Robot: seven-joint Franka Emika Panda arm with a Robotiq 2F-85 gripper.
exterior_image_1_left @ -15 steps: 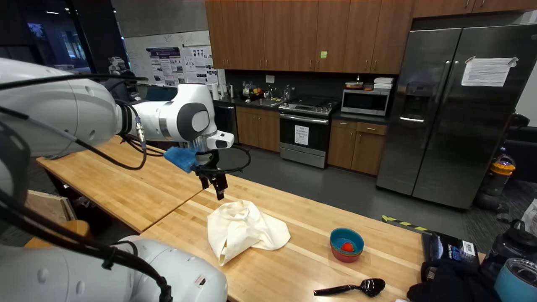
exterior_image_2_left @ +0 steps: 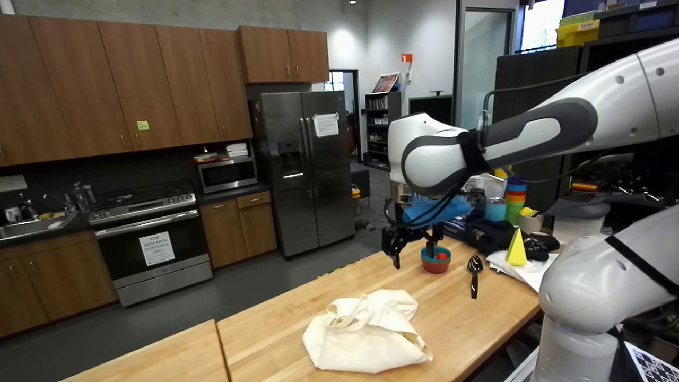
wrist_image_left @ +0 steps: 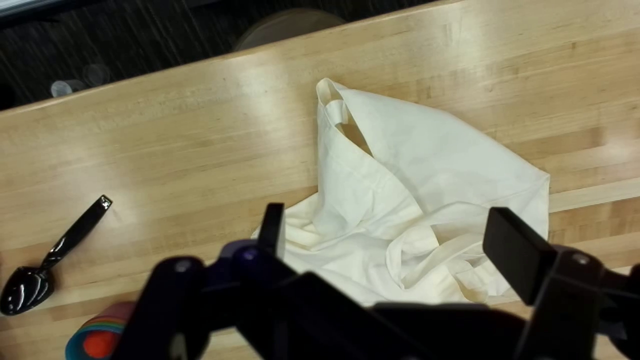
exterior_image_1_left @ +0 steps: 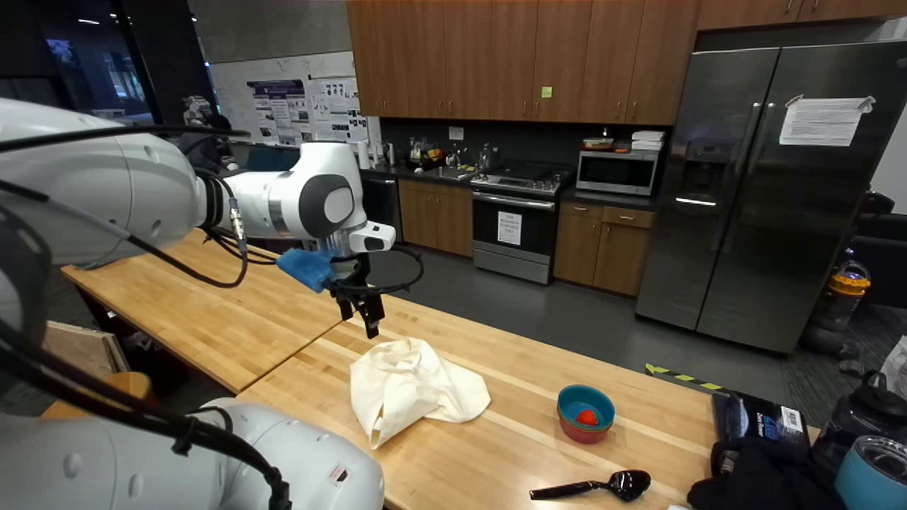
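Note:
A cream cloth tote bag point(exterior_image_1_left: 412, 387) lies crumpled on the wooden table, its strap looped on top point(exterior_image_2_left: 375, 331). In the wrist view the bag point(wrist_image_left: 384, 180) spreads below my gripper, whose fingers stand wide apart. My gripper point(exterior_image_1_left: 361, 321) hangs above the table beside the bag in exterior view 1, touching nothing. Only bag and tabletop show between the fingers. Stacked bowls point(exterior_image_1_left: 586, 414), teal on top and reddish below, hold a small red object point(exterior_image_1_left: 587, 417). A black spoon point(exterior_image_1_left: 605, 485) lies near them.
At the table's far end sit dark cloth point(exterior_image_1_left: 761, 476), a box point(exterior_image_1_left: 769, 421) and a blue tumbler point(exterior_image_1_left: 876, 476). A yellow wedge point(exterior_image_2_left: 516, 249) rests on white paper there. Tabletop between the bag and the bowls is bare. A seam divides the two tables.

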